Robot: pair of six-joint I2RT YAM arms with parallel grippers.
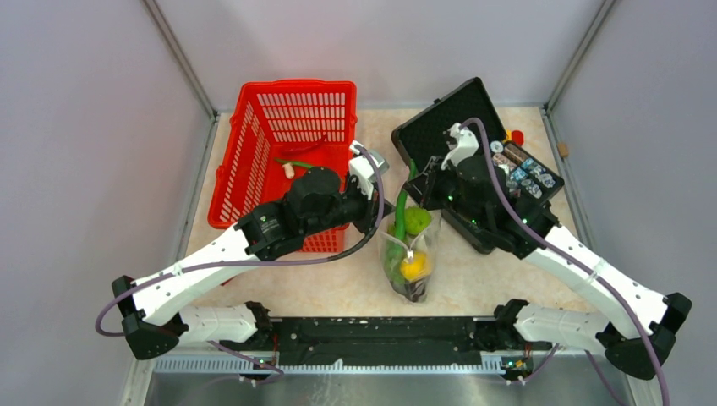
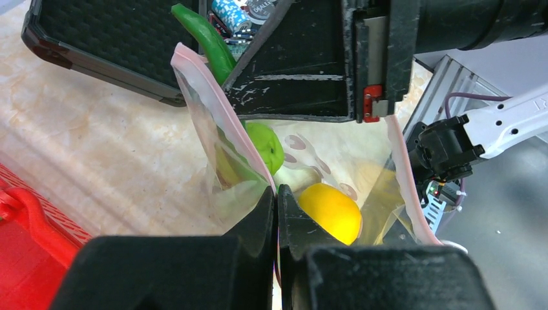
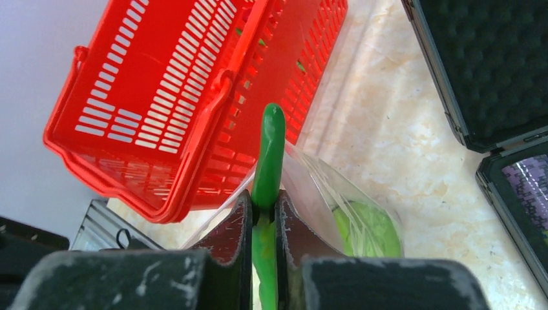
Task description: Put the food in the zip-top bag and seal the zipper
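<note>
The clear zip top bag (image 1: 391,254) stands upright with its mouth open. A yellow food item (image 1: 414,266) and a green round one (image 1: 417,221) show inside. My left gripper is shut on the bag's pink-edged rim (image 2: 226,110), a thin layer between its fingertips. Over the mouth, my right gripper is shut on a long green pepper (image 3: 272,145). The pepper's upper end sticks up above the fingers, while its lower part hangs down into the bag. How deep it reaches is hard to see in the right wrist view.
A red basket (image 1: 221,190) with a few vegetables stands at the back left, close to my left arm. Behind and beneath my right arm lies an open black case (image 1: 423,127) with small items. The table (image 1: 482,283) is clear to the bag's right.
</note>
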